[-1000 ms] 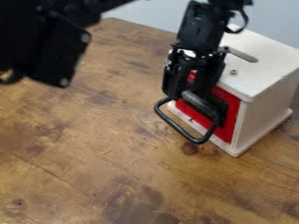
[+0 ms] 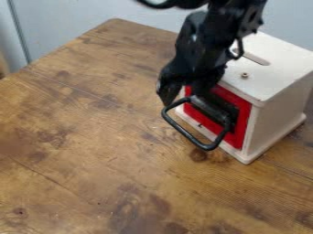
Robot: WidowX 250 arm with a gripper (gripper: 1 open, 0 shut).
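A white box (image 2: 269,91) with a red front panel (image 2: 239,138) stands on the right side of the wooden table. A black frame-like handle (image 2: 186,133) sticks out low from the red front. My black gripper (image 2: 188,80) is over the front's upper left, in front of the box, and covers part of the panel and of the handle's upper end. Its fingertips are dark and blurred against the black parts, so whether they grip anything cannot be told.
The wooden table (image 2: 73,155) is bare to the left and in front of the box. A pale wall (image 2: 73,18) runs along the back.
The arm has shifted and turned about the box's front, now leaning in from the top over the upper left. The box and black handle look unmoved.
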